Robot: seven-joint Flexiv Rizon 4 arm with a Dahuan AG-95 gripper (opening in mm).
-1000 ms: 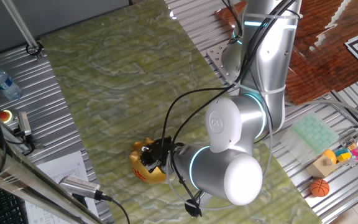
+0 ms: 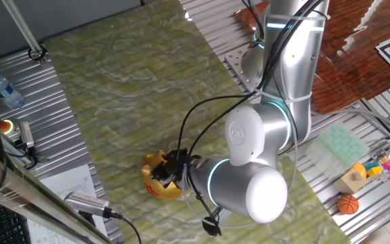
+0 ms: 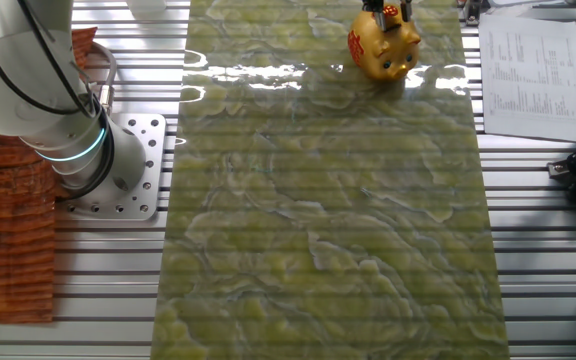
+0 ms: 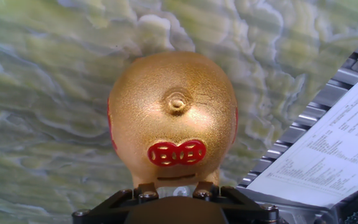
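A gold piggy bank with red markings [image 3: 383, 52] stands upright on the green marbled surface, its face toward the second exterior view. From the wrist view I see the bank's rounded back [image 4: 173, 81], with a curled tail, a red coin emblem [image 4: 177, 153] and a dark slot [image 4: 178, 178] just above my fingers. My gripper is over the top of the bank. Its two fingertips show apart, with a small pale, shiny patch between them. Whether that patch is a held object or part of the bank is unclear. Contact with the bank cannot be made out.
Printed paper [image 3: 531, 75] lies off the green board [image 3: 318, 260], past the bank. A bottle [image 2: 5, 90] and a clear bin with a green lid [image 2: 337, 146] are well apart from the gripper. Much of the board is bare.
A pale spot by the gripper on the bank, seen one second ago, no longer shows. The dark gripper parts there have shifted slightly. The bank stays in place.
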